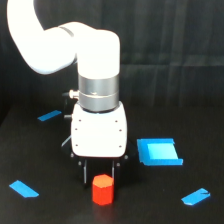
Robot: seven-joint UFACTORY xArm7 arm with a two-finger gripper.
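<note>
A red hexagonal block [102, 190] stands on the dark table near the front centre of the camera view. Right behind and above it is my gripper [99, 178], pointing down below the white hand. Its two thin dark fingers [85, 174] are spread apart, roughly the block's width or a little more. The block covers part of the space between the fingertips, so whether they touch it cannot be told.
A light blue square [160, 152] edged with blue tape [142, 150] lies to the right of the hand. Blue tape strips mark the front left [23, 188], front right [196, 197] and back left [49, 115]. Elsewhere the dark table is clear.
</note>
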